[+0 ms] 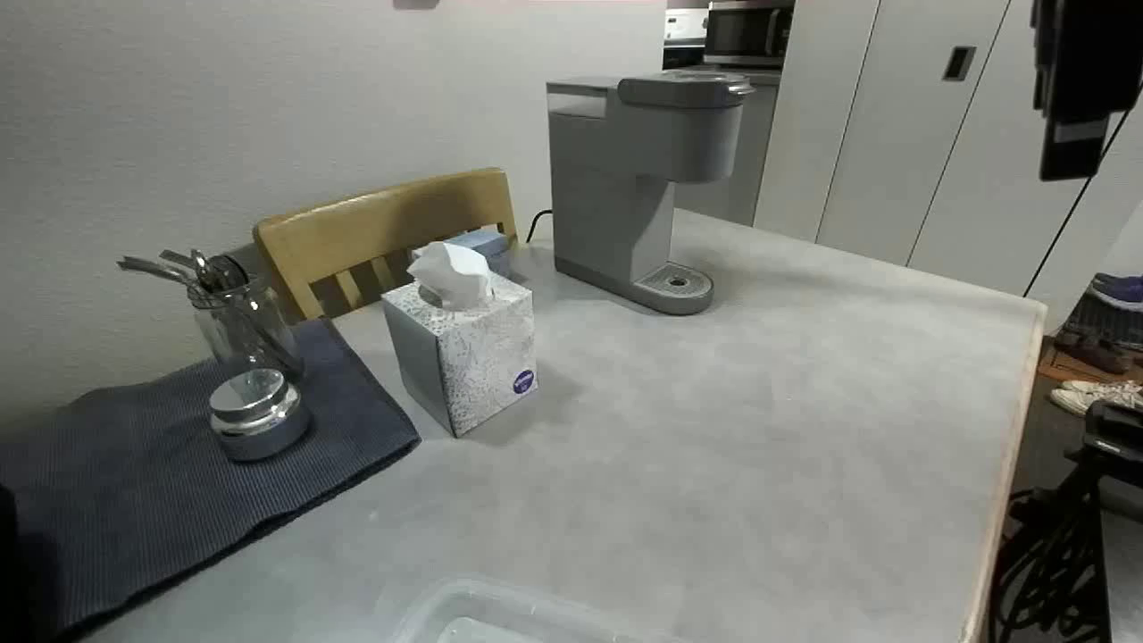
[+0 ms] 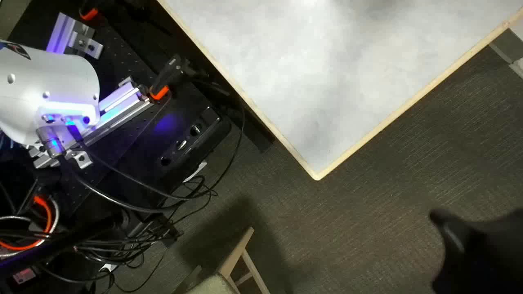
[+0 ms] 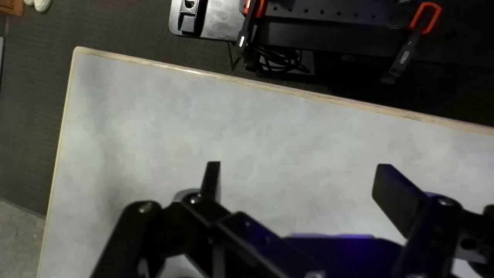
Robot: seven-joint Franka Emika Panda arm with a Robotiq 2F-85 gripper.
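In the wrist view my gripper is open, its two black fingers [image 3: 212,180] wide apart with only bare grey tabletop [image 3: 278,134] seen below and between them. A dark piece of the arm or gripper [image 1: 1077,118] hangs at the upper right of exterior view 1, well above the table. A grey coffee maker [image 1: 600,182] stands at the back of the table. In front of it and to the left is a patterned tissue box [image 1: 482,359] with a white tissue [image 1: 455,275] sticking up.
On a dark blue placemat [image 1: 118,471] at left stand a glass jar [image 1: 245,321] of utensils and a small silver-lidded container [image 1: 257,413]. A clear plastic container [image 1: 471,600] shows partly at the bottom edge. The table's middle and right are clear. A chair [image 1: 396,209] is behind.
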